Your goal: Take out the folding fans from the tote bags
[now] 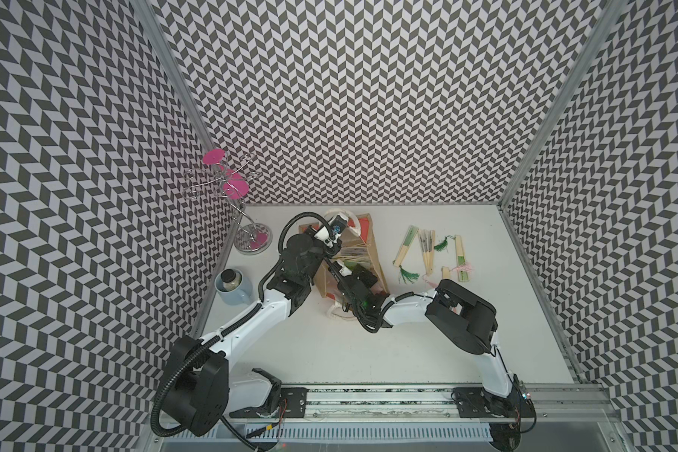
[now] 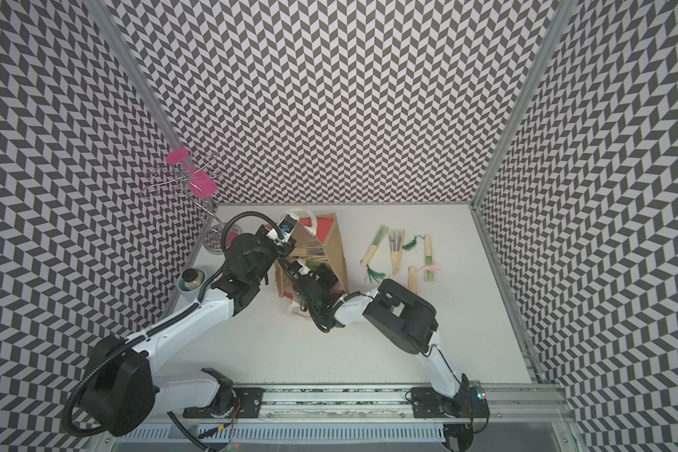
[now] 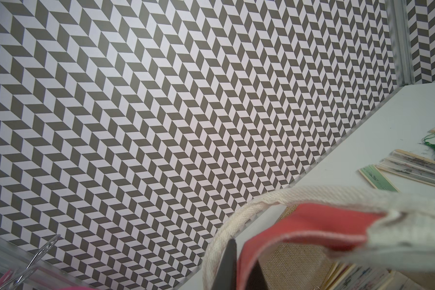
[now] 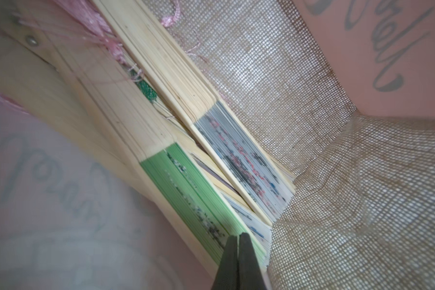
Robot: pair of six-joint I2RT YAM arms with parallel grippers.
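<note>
A burlap tote bag with red lining and white handles lies at centre, holding several wooden folding fans with green and grey leaves and tassels. In the left wrist view my left gripper is shut on the bag's red rim beside the white handle. My right gripper is inside the bag, shut with nothing visible between its fingers, its tips over the lower end of a green fan. Several fans lie outside on the table, right of the bag.
A pink and chrome stand is at back left, with a blue mug holding a dark-topped item in front of it. The table is clear at the front; patterned walls surround it.
</note>
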